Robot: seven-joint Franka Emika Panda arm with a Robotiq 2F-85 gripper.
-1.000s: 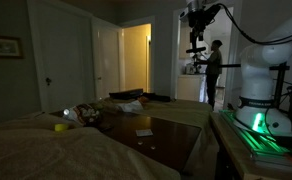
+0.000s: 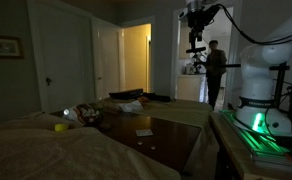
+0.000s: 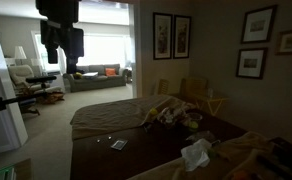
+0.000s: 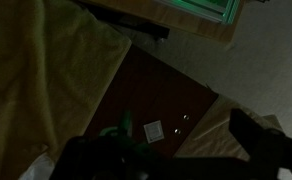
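High above the table's right end hangs my gripper (image 2: 195, 55), well clear of everything on it. In the wrist view its dark fingers (image 4: 256, 140) stand wide apart, with nothing visible between them. A small pale square (image 4: 153, 131) lies flat on the bare dark tabletop (image 2: 171, 145). Beside it are a few tiny light bits (image 4: 186, 117), too small to make out. Farther along the table is a cluster of mixed items (image 3: 176, 115), and a crumpled white thing (image 3: 196, 155) lies near it.
Tan cloth (image 2: 56, 150) covers much of the table around the bare dark strip. A small yellow object (image 2: 61, 127) rests on the cloth. Dark items (image 2: 126, 95) line the far edge. In the doorway behind the arm stands a person (image 2: 216, 70).
The arm and the things on the table look unmoved. Only the person in the doorway has shifted slightly.
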